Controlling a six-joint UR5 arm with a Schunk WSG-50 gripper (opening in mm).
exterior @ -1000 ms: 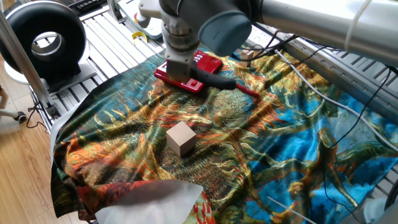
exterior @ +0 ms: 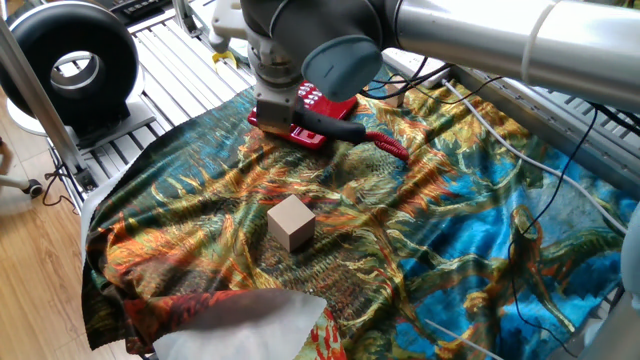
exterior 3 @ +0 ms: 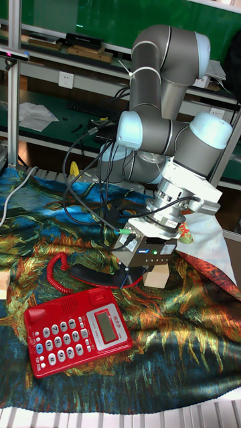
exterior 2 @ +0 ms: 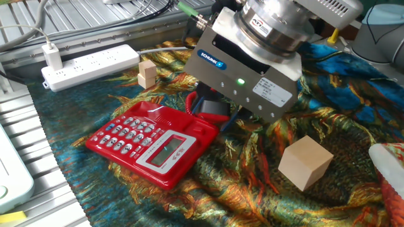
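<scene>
A red desk phone with a keypad and small display lies on the patterned cloth, its cradle bare. Its black handset is off the cradle, and a red coiled cord runs to it. My gripper appears shut on the handset near one end, close beside the phone. The gripper's body hides most of the handset in exterior view 2, and the fingers are hard to make out. In exterior view 1 the gripper overlaps the phone's near side, with the handset reaching out to the right.
A wooden cube stands on the cloth near the gripper. Two small blocks are stacked by a white power strip. The cloth is rumpled, with a folded-over corner at the front. Cables run along the far side.
In exterior view 1 the gripper and handset have shifted slightly left together over the last second. Phone and cube have stayed put.
</scene>
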